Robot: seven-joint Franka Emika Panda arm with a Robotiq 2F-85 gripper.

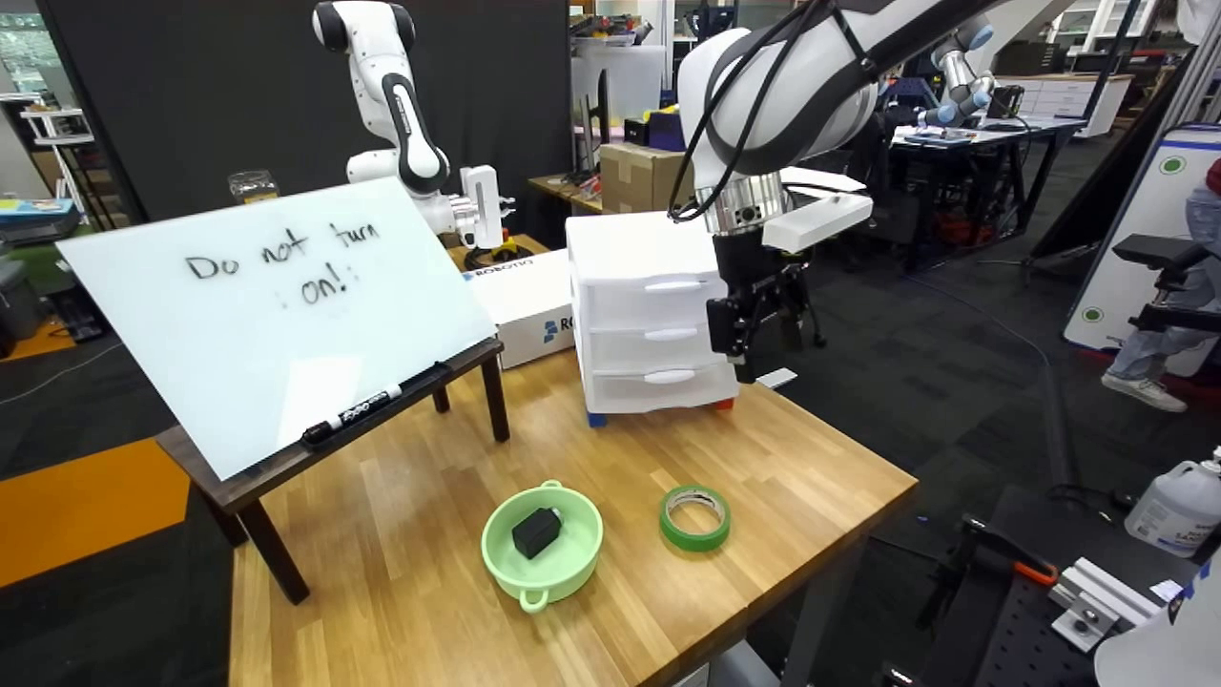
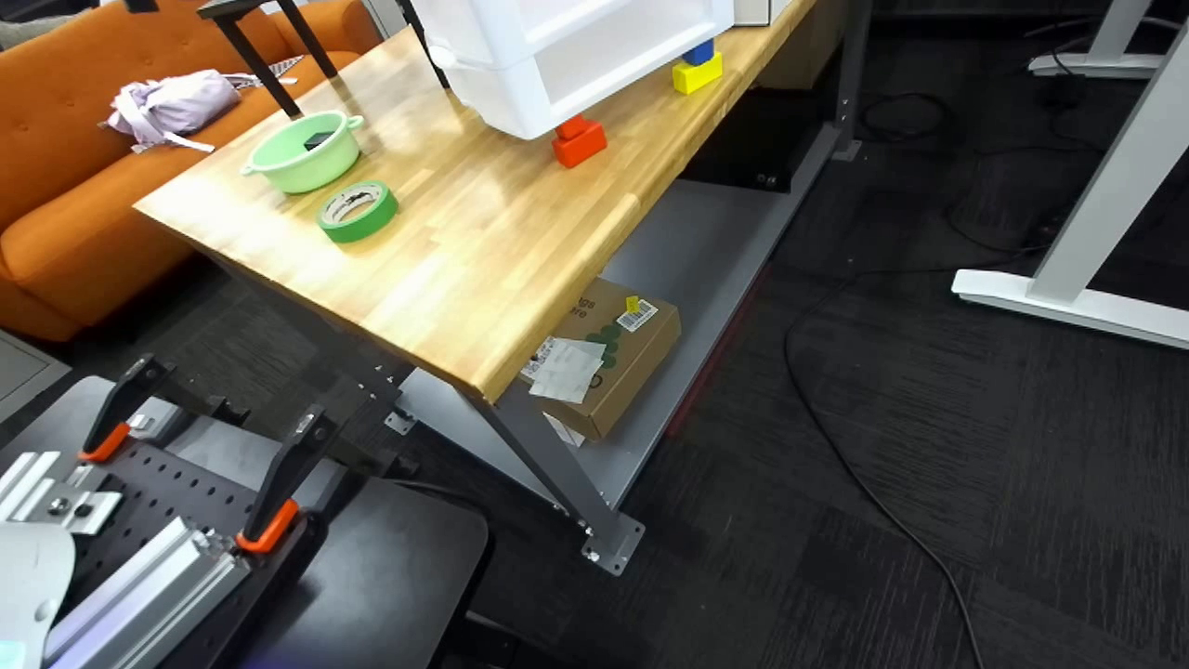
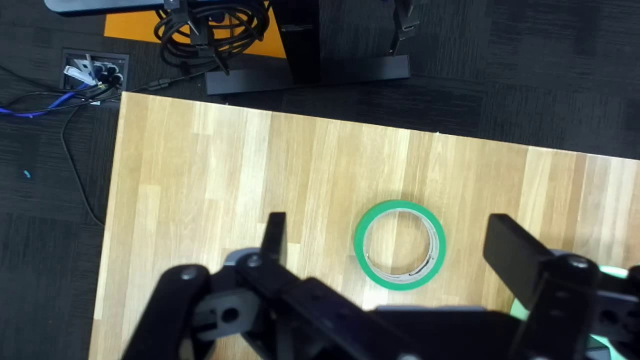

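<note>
My gripper is open, its two dark fingers wide apart with tabletop, tape and the dark floor seen beyond them. Well below, a roll of green tape [image 3: 364,227] lies flat on the table and appears between the fingertips in the wrist view. In exterior view 1 the gripper [image 1: 764,319] hangs beside the white drawer unit, behind the tape roll [image 1: 714,533]. Left of the tape stands a light green bowl [image 1: 578,561] with two handles, and a black block [image 1: 535,532] rests inside it. One finger hides most of the bowl in the wrist view.
The white three-drawer unit [image 1: 658,258] stands raised on coloured blocks, including a red one [image 2: 580,143]. A whiteboard [image 1: 298,309] with a marker [image 1: 355,414] leans on a dark stand at the left. Bare tabletop [image 1: 790,481] surrounds the tape, close to the table's edge.
</note>
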